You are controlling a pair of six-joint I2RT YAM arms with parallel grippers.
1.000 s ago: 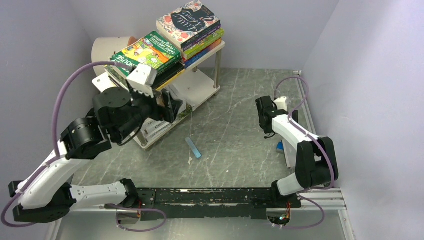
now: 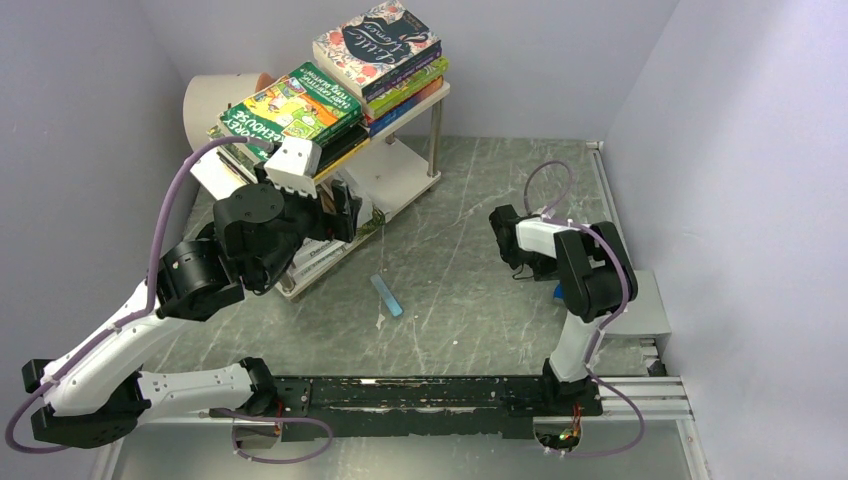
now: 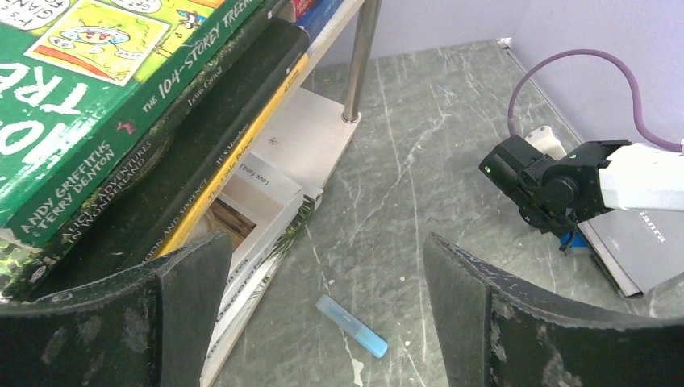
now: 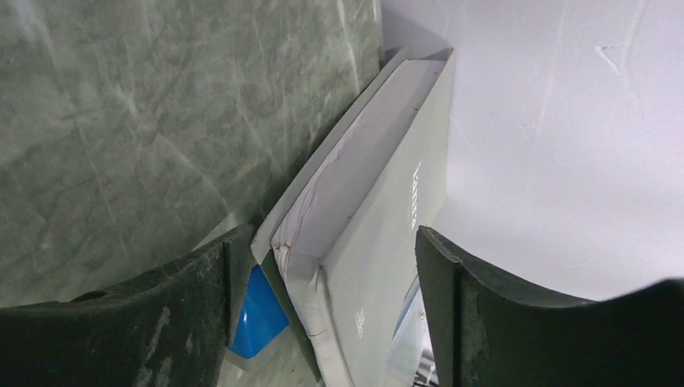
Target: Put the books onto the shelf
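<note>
A grey file [image 4: 413,189] leans by the right wall. In the right wrist view it shows between the spread fingers of my right gripper, without clear contact on either side. From above, the right arm hides most of that gripper, but part of the grey file [image 2: 642,303] shows beside it. My left gripper is open and empty, beside the shelf. On the shelf's upper level lie a green Treehouse book [image 2: 295,105] and a Little Women book [image 2: 377,45], each atop other books. More books [image 3: 258,214] lie on the lower level.
The white two-level shelf [image 2: 410,180] stands at the back left with metal posts. A small light-blue object [image 2: 386,296] lies on the floor. A blue block [image 4: 260,313] sits against the file's foot. The middle of the grey floor is clear.
My right gripper has moved left and slightly toward the front, with its arm more folded, and more of the grey file shows. The left arm has shifted slightly.
</note>
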